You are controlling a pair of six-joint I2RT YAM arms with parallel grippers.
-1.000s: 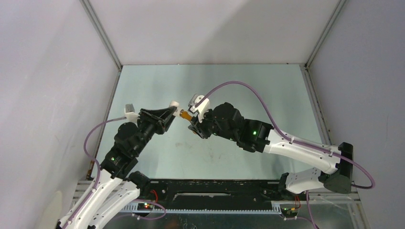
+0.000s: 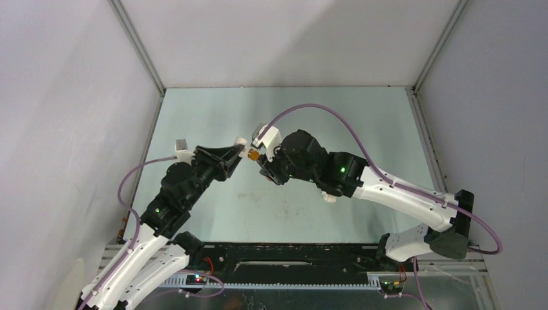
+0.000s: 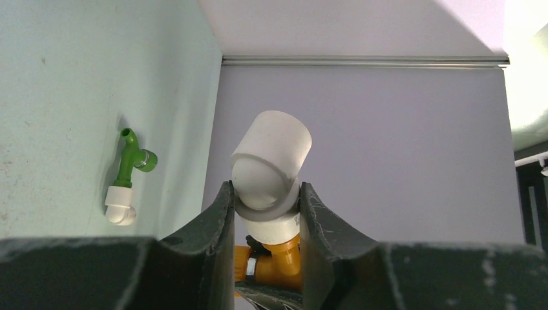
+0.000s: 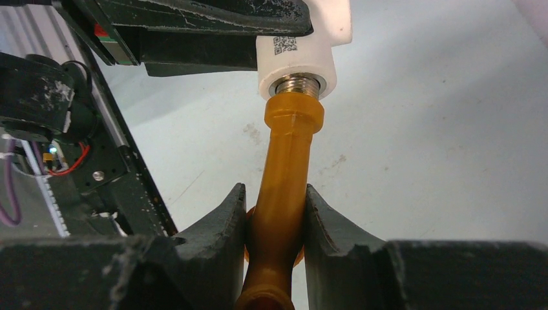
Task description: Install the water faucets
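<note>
A white elbow fitting (image 3: 271,139) is between the fingertips of my left gripper; whether they grip it cannot be told. Its lower opening meets the threaded end of an orange faucet (image 4: 287,148), with some thread showing. My right gripper is shut on the orange faucet's body. In the top view the left gripper (image 2: 238,152) and right gripper (image 2: 258,161) face each other over the middle of the board. A green faucet (image 3: 129,161) with a white fitting (image 3: 119,208) on it lies on the board in the left wrist view.
The pale board (image 2: 220,113) is clear at the back. Walls enclose it at the back and sides. A black rail (image 2: 284,252) with wiring runs along the front edge. A white piece (image 2: 329,197) shows below the right arm.
The grippers and joined parts have shifted slightly right, and the right arm's purple hose and wrist have moved slightly toward the back.
</note>
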